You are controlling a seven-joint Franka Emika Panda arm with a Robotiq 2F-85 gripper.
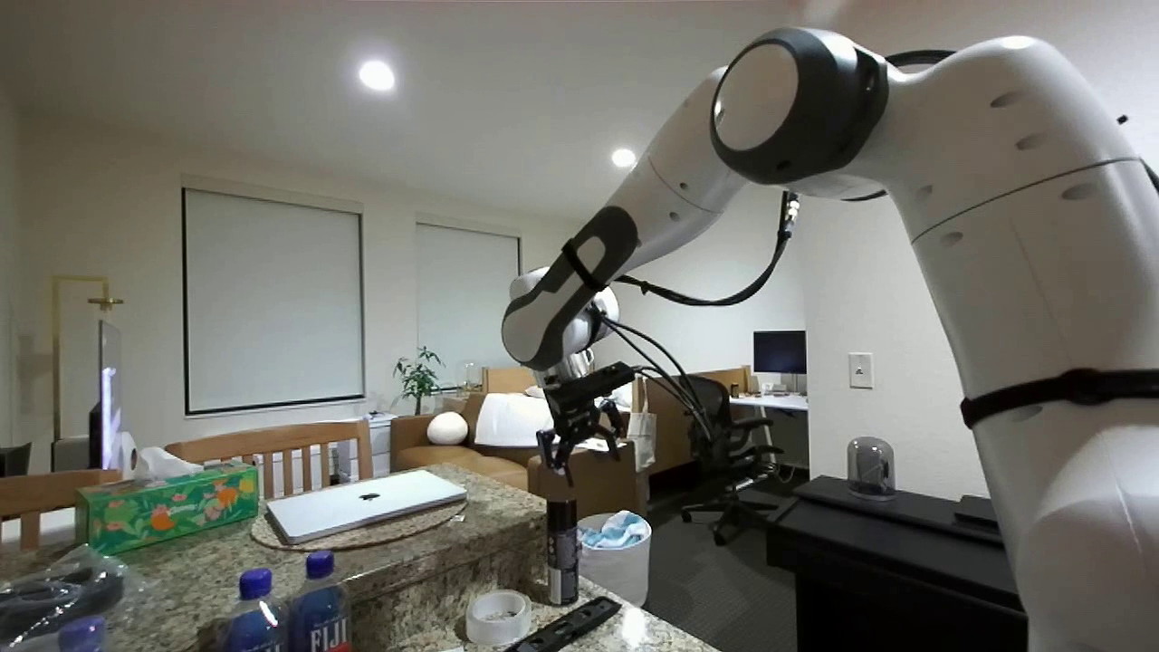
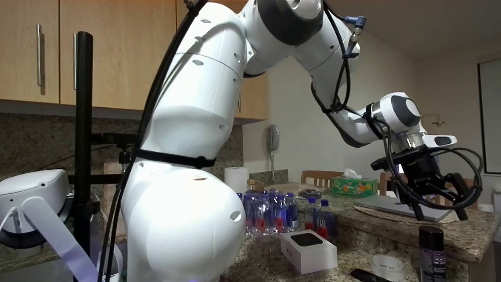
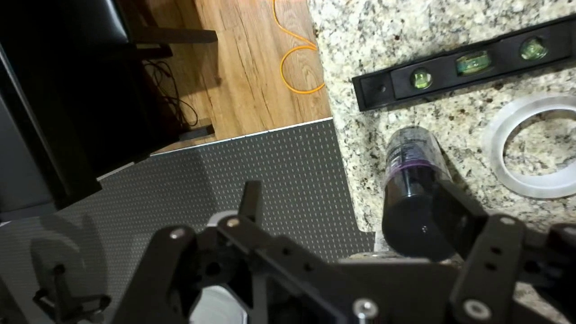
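Observation:
A dark spray can (image 1: pixel 561 551) with a black cap stands upright on the lower granite counter, near its edge. Above it hangs my gripper (image 1: pixel 588 461), tilted, its fingers open and nothing held. From exterior view 2, the gripper (image 2: pixel 440 216) is likewise over the can (image 2: pixel 432 256), with a small gap between the fingertips and the cap. In the wrist view the can (image 3: pixel 414 208) appears by the right finger (image 3: pixel 459 216), while the left finger (image 3: pixel 251 200) is over the floor beyond the counter's edge. Whether the right finger touches the cap cannot be told there.
Beside the can lie a tape roll (image 3: pixel 494 143) and a black spirit level (image 3: pixel 397 86). The raised counter holds a laptop (image 1: pixel 369 504) and a tissue box (image 1: pixel 168 507). A white box (image 2: pixel 308 253) and several water bottles (image 2: pixel 263 214) stand nearer the arm's base.

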